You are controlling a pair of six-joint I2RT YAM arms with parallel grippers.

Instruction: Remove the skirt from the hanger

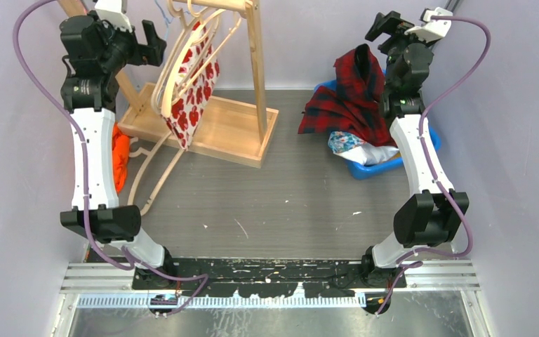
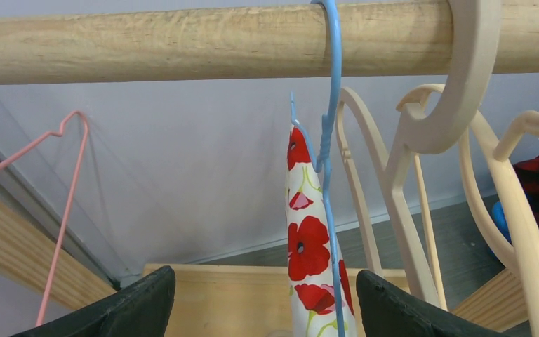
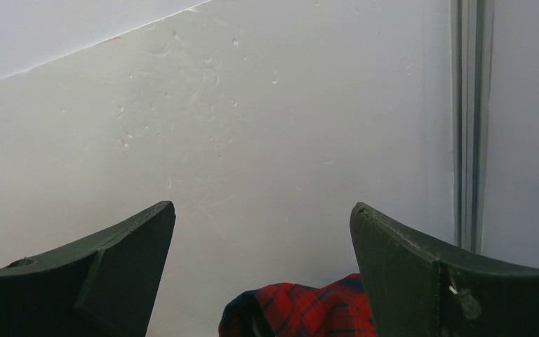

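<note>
A white skirt with red flowers hangs among cream hangers on a wooden rack; in the left wrist view a blue hanger runs alongside it. My left gripper is open, left of the hangers, with the skirt and blue hanger ahead between its fingers, apparently not gripped. My right gripper stands open at the back right, over a red plaid cloth.
The blue bin holds the plaid cloth and other cloths. An orange cloth lies left of the rack. A pink hanger hangs at the left. The middle floor is clear.
</note>
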